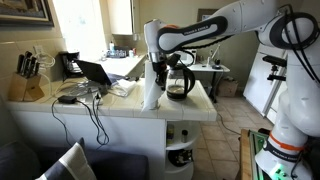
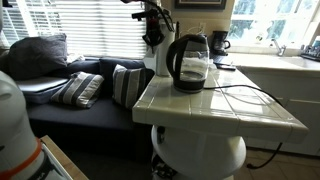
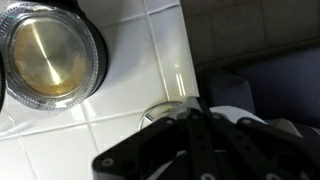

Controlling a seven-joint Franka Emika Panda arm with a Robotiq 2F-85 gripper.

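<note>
A white paper towel roll (image 1: 151,88) stands upright on the tiled counter, left of a glass kettle (image 1: 177,88) with a dark handle. My gripper is shut; its black fingers point down over the counter edge in the wrist view. White paper (image 3: 232,113) shows behind the fingers, and I cannot tell whether a thin edge of it is pinched. Beside them lies a shiny round base (image 3: 160,112). In exterior view 2 the arm hangs behind the kettle (image 2: 188,66), close to the white roll (image 2: 163,58).
A knife block (image 1: 28,85), a black laptop (image 1: 97,73) and loose cables (image 1: 97,115) occupy the counter's left part. A dark sofa (image 2: 95,125) with striped cushions lies below the counter. Bare tile (image 2: 210,108) shows in front of the kettle.
</note>
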